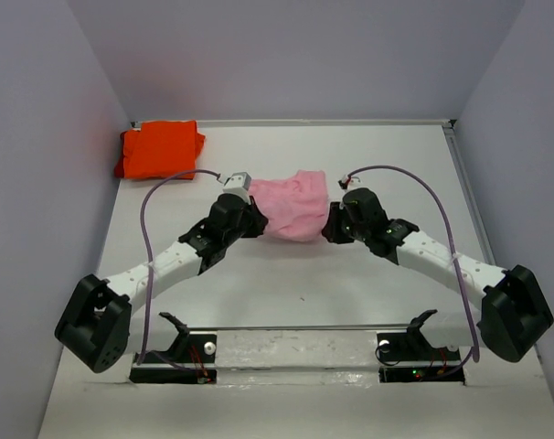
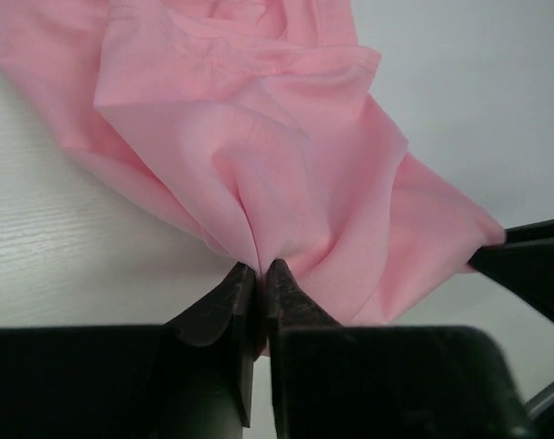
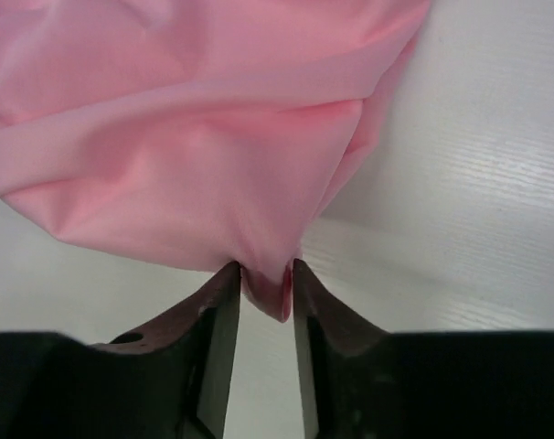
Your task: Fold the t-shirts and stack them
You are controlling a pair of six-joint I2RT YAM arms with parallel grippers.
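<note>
A pink t-shirt (image 1: 291,206) is raised at its near edge between my two grippers in the middle of the table. My left gripper pinches a bunched corner of it, with folds gathering into the fingertips. My right gripper has the other near corner between its fingertips, the cloth tip poking down between them. In the left wrist view, the black tip of the right gripper shows at the right, at the shirt's corner. The far part of the shirt appears to rest on the table.
A folded red-orange stack of cloth (image 1: 160,146) lies at the back left. The white table (image 1: 387,146) is bare at the back right and along the front. Grey walls stand at the back and both sides.
</note>
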